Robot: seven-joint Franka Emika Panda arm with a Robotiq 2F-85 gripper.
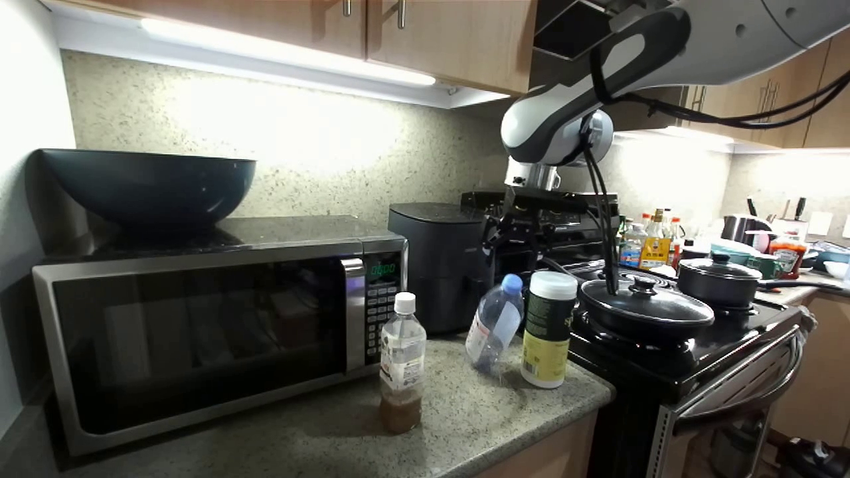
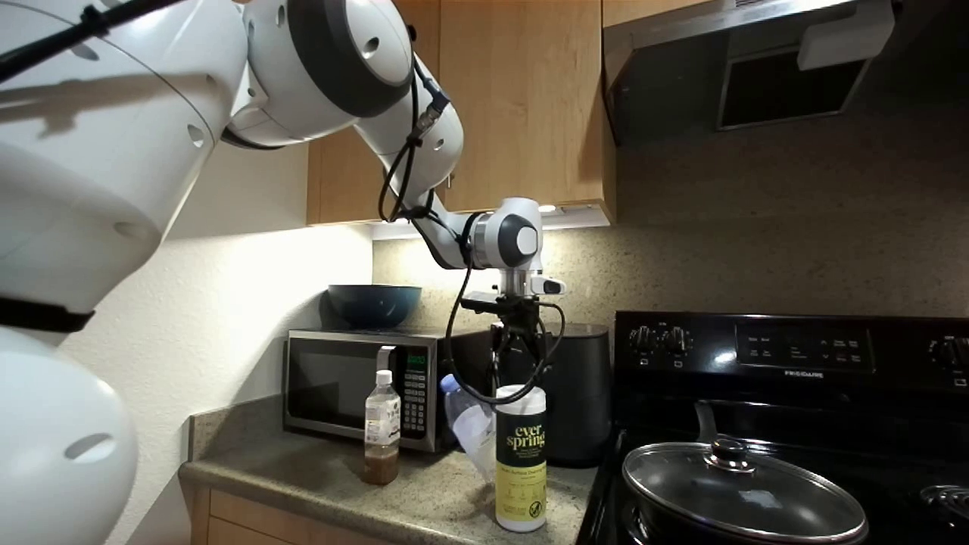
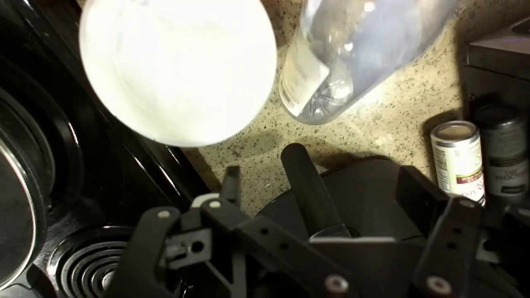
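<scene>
My gripper [image 1: 514,248] points down above the counter's back part, by the black appliance [image 1: 438,263]. In the wrist view its fingers [image 3: 232,184] stand wide apart, open, with nothing held between them. A clear plastic bottle with a blue cap [image 1: 494,326] leans at a steep tilt behind the white-lidded canister [image 1: 548,330]. From the wrist, the bottle's base [image 3: 318,106] lies beyond the fingertips and its cap is out of frame. No finger touches the bottle. Upright at the front stands a bottle of brown liquid [image 1: 402,366].
The microwave [image 1: 207,334] bears a large dark bowl [image 1: 151,187]. The stove with a lidded pan [image 1: 647,307] borders the counter on the right. Small cans lie on their sides near the appliance. Bare counter [image 1: 470,422] lies at the front.
</scene>
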